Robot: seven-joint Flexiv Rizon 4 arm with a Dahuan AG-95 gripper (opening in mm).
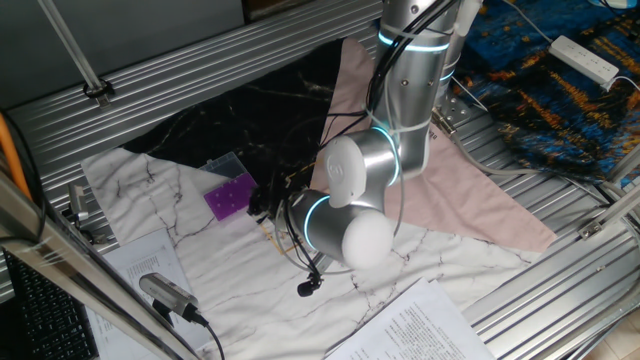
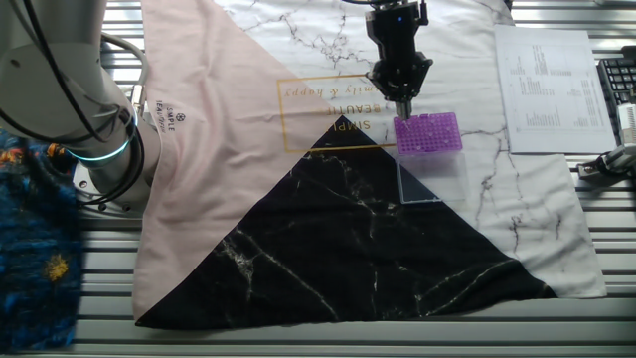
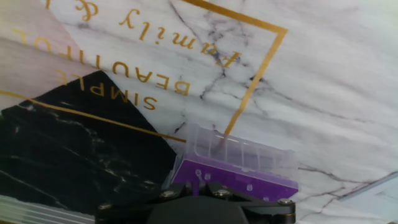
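A purple rack with rows of small holes lies on the marbled cloth, its clear lid folded open beside it. My gripper points down at the rack's corner nearest the cloth's gold lettering. Its tips look close together there; whether they touch the rack is unclear. In the wrist view the dark fingers cross the bottom edge, over the purple rack surface, where a few small pale pieces stand. A narrow purple strip shows near the fingertips, and I cannot tell whether anything is held. In exterior view 1 the arm partly hides the gripper.
The cloth is clear over its black and pink parts. A printed sheet lies beyond the rack, near a keyboard. More papers and a small grey device on a stand occupy the near side.
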